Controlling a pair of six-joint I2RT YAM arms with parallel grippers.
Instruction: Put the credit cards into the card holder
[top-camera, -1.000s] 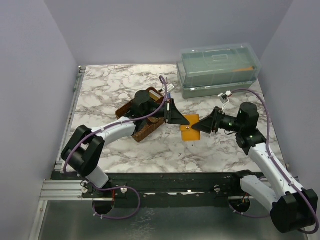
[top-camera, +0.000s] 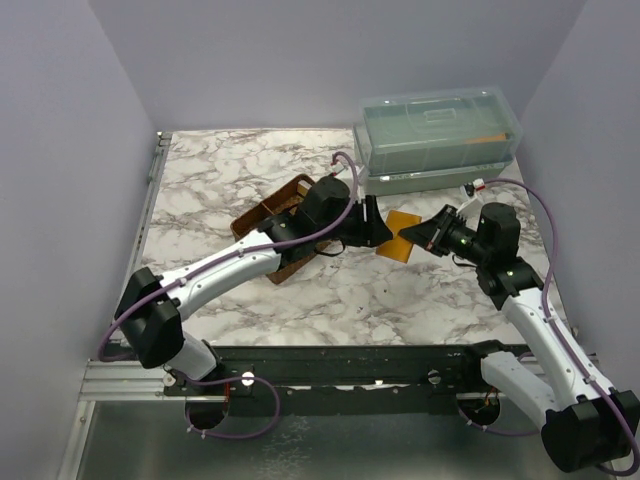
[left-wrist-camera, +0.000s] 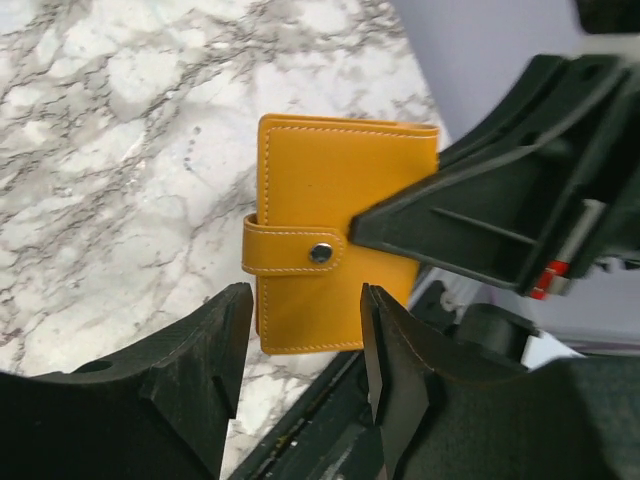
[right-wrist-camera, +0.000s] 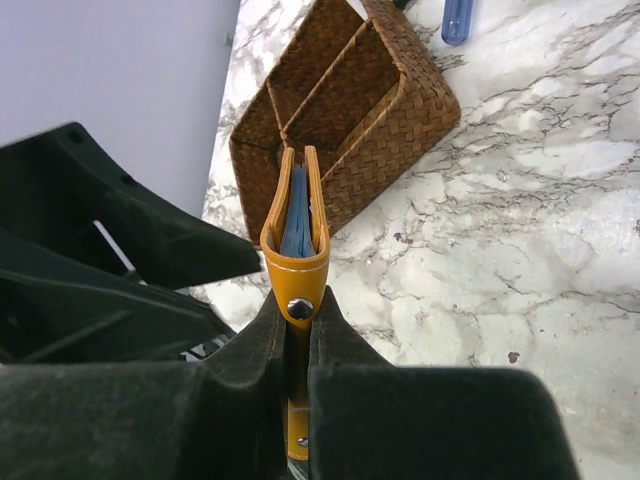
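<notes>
An orange card holder is held up above the table, with my right gripper shut on it. A strap with a metal snap crosses one face of the holder. Blue lining or inserts show between its covers; no separate credit card can be made out. Close beside the holder, my left gripper stands part open. Its fingers are apart in the right wrist view, with nothing between them. In the top view the holder is tilted between the two grippers.
A brown woven basket with compartments stands on the left, partly under the left arm. A blue pen-like object lies near it. Clear plastic boxes stand at the back right. The marble table is bare in front.
My left gripper has moved to the right beside the holder and turned. The holder has shifted right and tilted with my right gripper, which stayed shut on it.
</notes>
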